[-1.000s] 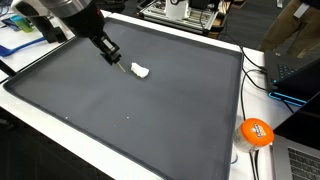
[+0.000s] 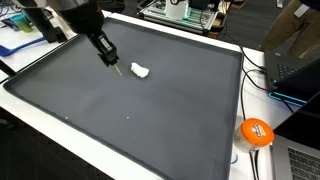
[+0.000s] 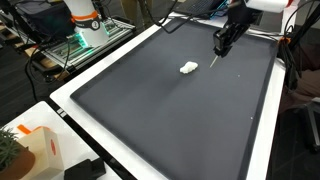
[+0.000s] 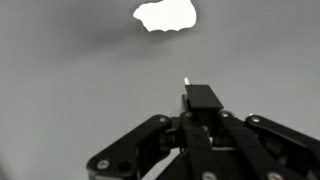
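Note:
My gripper is shut on a thin, pale stick (image 4: 187,82), whose tip pokes out past the fingers (image 4: 203,98) in the wrist view. Both exterior views show the stick (image 3: 212,64) slanting down from the gripper (image 3: 219,49) over the dark board. Whether its tip touches the surface, I cannot tell. Close by lies a crumpled white piece (image 2: 140,71), perhaps cloth or paper, flat on the board. It is apart from the gripper, and in the wrist view the white piece (image 4: 166,14) is at the top edge.
The grey board (image 2: 150,120) has a dark raised rim and is mostly bare. An orange-lidded container (image 2: 254,133) stands off its edge near a laptop (image 2: 300,160). Small pale specks (image 2: 127,117) dot the board.
The gripper and its stick have shifted very slightly left in exterior view 1. The white piece has stayed in place.

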